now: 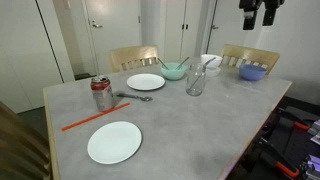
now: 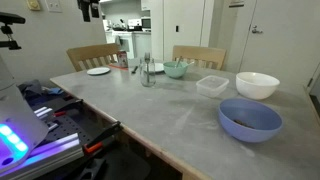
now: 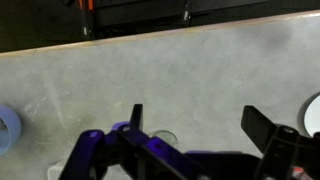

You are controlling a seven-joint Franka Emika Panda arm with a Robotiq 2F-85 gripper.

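Note:
My gripper is open in the wrist view, its two dark fingers wide apart with grey tabletop between them. High above the table, the gripper [image 1: 258,16] shows at the top right of exterior view 1, clear of every object. A clear glass [image 1: 195,82] stands near the table's middle; its round rim appears low between the fingers in the wrist view. Behind it sits a pale green bowl [image 1: 173,72] with utensils in it. A blue bowl [image 2: 250,120] rests near the table edge.
White plates [image 1: 114,144] [image 1: 146,81], a can [image 1: 102,93], a red stick [image 1: 92,118] and a spoon [image 1: 135,97] lie toward the left. A clear container [image 2: 212,87] and a white bowl [image 2: 257,85] stand beyond the blue bowl. The front-middle tabletop is clear.

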